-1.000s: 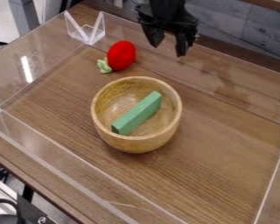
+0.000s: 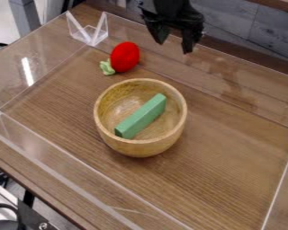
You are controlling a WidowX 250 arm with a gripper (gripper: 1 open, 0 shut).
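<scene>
My black gripper [image 2: 175,34] hangs at the top middle of the view, open, above the back of the wooden table. Below and left of it lies a red object [image 2: 125,56] with a small pale green piece [image 2: 107,66] beside it. A wooden bowl [image 2: 172,136] in the middle holds a green block [image 2: 140,117], lying diagonally.
A clear wire or plastic stand [image 2: 89,29] is at the back left. The right side and front of the table [image 2: 230,171] are bare. Cables and a pale surface show beyond the table's left edge.
My gripper has shifted slightly upward in the view. The objects on the table have not moved.
</scene>
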